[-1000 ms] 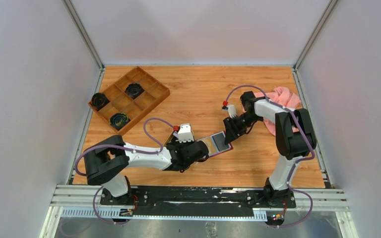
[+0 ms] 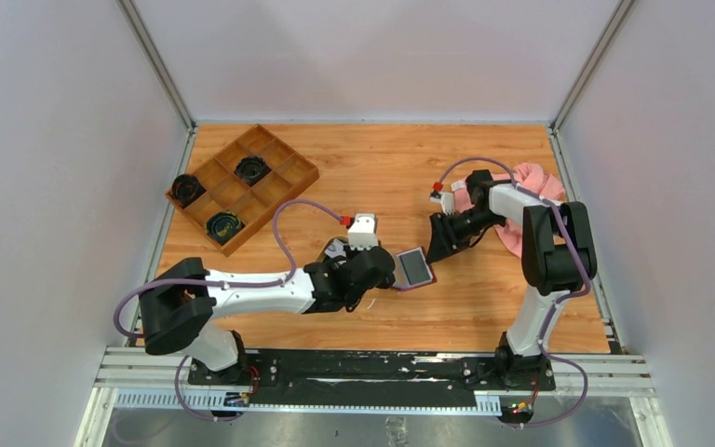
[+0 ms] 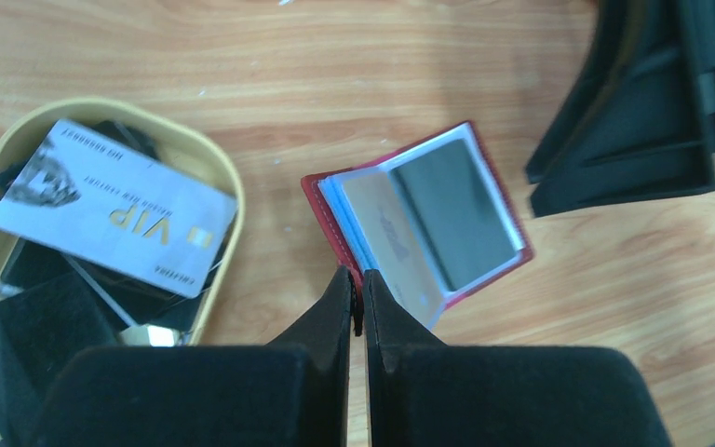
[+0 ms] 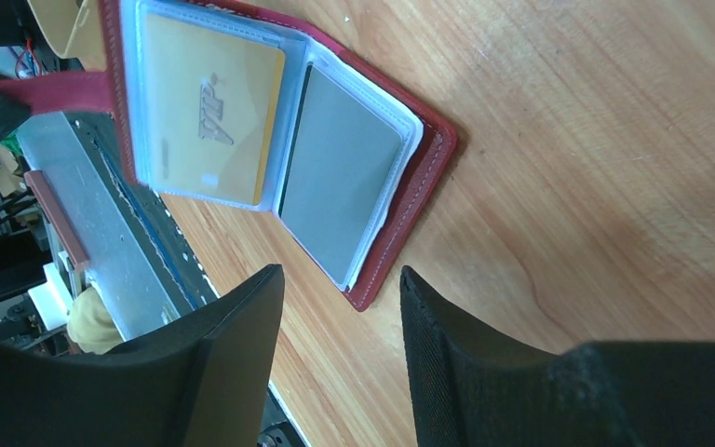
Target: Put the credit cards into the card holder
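Observation:
The dark-red card holder [image 2: 416, 269] lies open on the table, with a gold VIP card [image 4: 207, 107] in its left-side sleeve and a dark grey panel [image 4: 340, 172] on the right side. My left gripper is shut on the holder's narrow red strap [image 4: 70, 91], at the left edge. Past the holder's right edge, my right gripper stands open with nothing between its fingers. A silver VIP card [image 3: 121, 207] rests on top of other cards in the beige tray [image 3: 236, 191], left of the holder.
Top left on the table is a wooden compartment box [image 2: 289, 191] with several dark round items. A pink cloth [image 2: 512, 237] lies under the right arm at the right edge. The table's back middle is clear.
My left gripper has moved right and slightly up in the top view, and the holder's left side now looks narrower and tilted. The right gripper has shifted slightly right.

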